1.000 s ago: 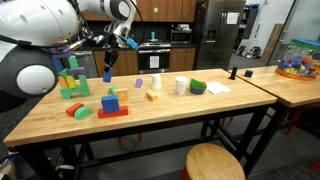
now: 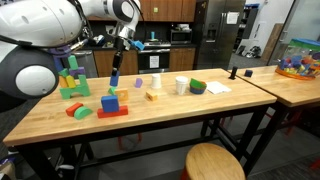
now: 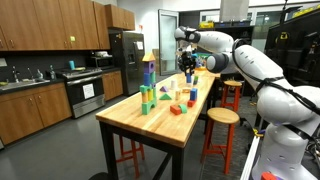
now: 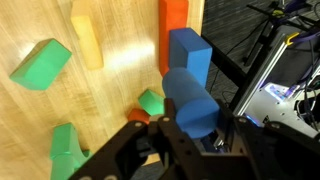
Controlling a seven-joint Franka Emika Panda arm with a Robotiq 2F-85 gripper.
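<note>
A blue cylinder point(image 4: 186, 88) is clasped in my gripper, its round end towards the wrist camera. In exterior view 1 the blue piece hangs upright below the gripper point(image 2: 116, 68), over the blocks. Beneath it a blue cube point(image 2: 109, 103) rests on a long red block point(image 2: 113, 113). The wrist view shows the blue cube point(image 4: 190, 52) beside the cylinder, partly hidden by it, and the red block point(image 4: 173, 30). A small green block point(image 4: 151, 103) lies close to the cylinder's other side.
Left of the held piece stands a green, yellow and blue block structure point(image 2: 72, 80). Red and green pieces point(image 2: 80, 112) lie near the front. White cups point(image 2: 182, 85), a green bowl point(image 2: 197, 87) and paper point(image 2: 218, 87) are to the right. The table's front right point(image 2: 185, 108) is clear.
The gripper has carried the blue piece rightwards and slightly lower in exterior view 1. The blocks on the table appear unmoved.
</note>
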